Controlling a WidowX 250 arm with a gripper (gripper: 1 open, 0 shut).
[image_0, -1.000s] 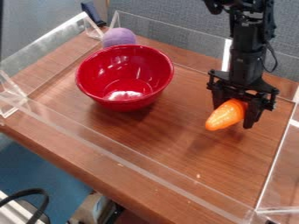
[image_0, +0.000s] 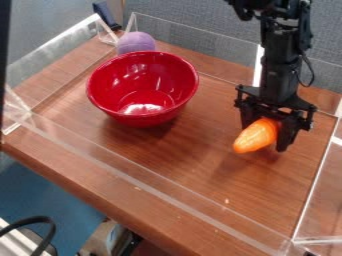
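My black gripper (image_0: 274, 125) hangs low over the right side of the wooden table, its fingers around the upper end of an orange carrot-like object (image_0: 253, 139). The object's lighter tip points down and to the left, near the tabletop; whether it touches the wood I cannot tell. The fingertips are dark and partly hidden, so how tightly they close is unclear. A red bowl (image_0: 142, 88) stands to the left, apart from the gripper.
A pale purple ball (image_0: 136, 42) lies behind the bowl. Clear plastic walls edge the table (image_0: 120, 180), with a grey partition at the back. The middle and front of the tabletop are bare.
The gripper and the orange object have shifted very slightly since a second ago. The bowl and ball are unmoved.
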